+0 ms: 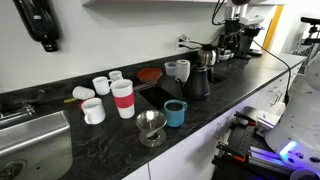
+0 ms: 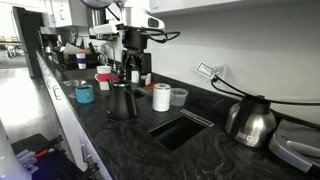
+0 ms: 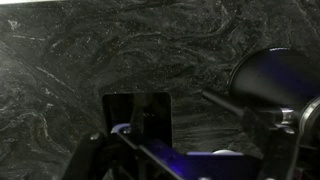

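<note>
My gripper (image 2: 128,72) hangs over the counter with its fingers open, close above a tall black pitcher (image 2: 122,104) in exterior view 2. No object shows between its fingers. Exterior view 1 has the gripper (image 1: 232,42) at the far right, above and beyond the pitcher (image 1: 196,84). Looking down from the wrist, a dark round vessel (image 3: 275,78) with a handle lies at the right, and a flat black rectangle (image 3: 150,108) sits left of it. The dark fingers along the bottom of that view are hard to make out.
On the counter stand a blue mug (image 1: 174,113), a glass-like metal cup (image 1: 151,126), a red-and-white cup (image 1: 123,98) and several white cups. Exterior view 2 adds a paper roll (image 2: 162,97), a clear tub (image 2: 179,97) and a steel kettle (image 2: 250,120). The front right counter holds a grey appliance.
</note>
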